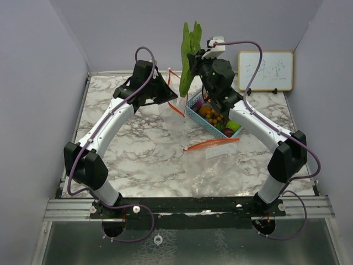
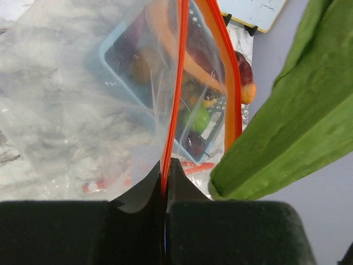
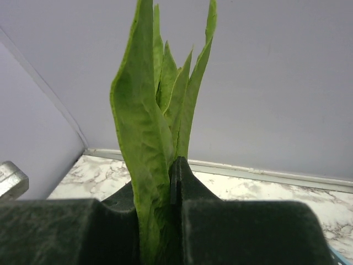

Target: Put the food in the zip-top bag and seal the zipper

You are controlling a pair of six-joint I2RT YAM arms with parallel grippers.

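A clear zip bag (image 2: 71, 88) with an orange zipper hangs open from my left gripper (image 1: 172, 96), which is shut on its edge, the zipper strip running between the fingers. My right gripper (image 1: 194, 62) is shut on a bunch of long green leaves (image 1: 187, 55), held upright high beside the bag. In the left wrist view the leaves' lower end (image 2: 231, 182) is close to the bag's mouth.
A blue basket (image 1: 205, 125) of assorted produce sits to the right of the bag. Another orange-zipper bag (image 1: 209, 165) lies flat at front centre. A whiteboard (image 1: 265, 70) stands at the back right; the left of the marble table is clear.
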